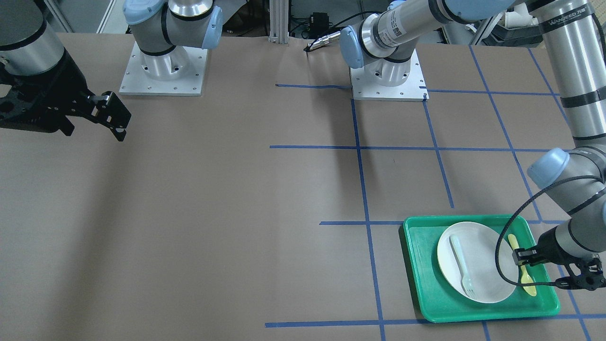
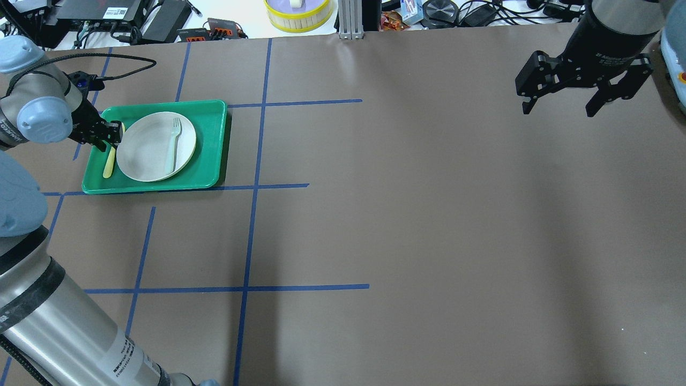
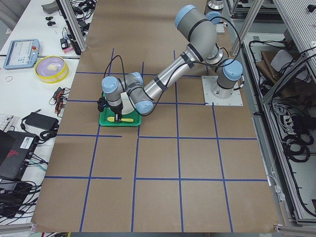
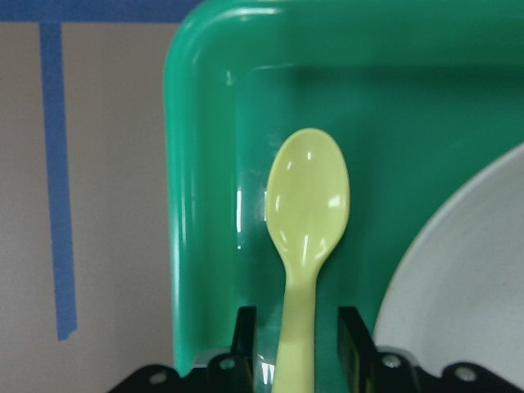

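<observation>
A green tray (image 1: 420, 267) holds a white plate (image 2: 144, 148) with a pale fork (image 1: 460, 261) on it. A yellow spoon (image 4: 307, 205) lies on the tray floor beside the plate. My gripper is low over the spoon's handle, its fingers open on either side of it, with a gap visible on both sides in the wrist view. In the front view it is at the tray's right side, partly covering the spoon.
A second arm with a black gripper (image 2: 579, 83) stands across the table, away from the tray. The middle of the table (image 1: 227, 199) is bare. A cable loops above the tray beside my wrist.
</observation>
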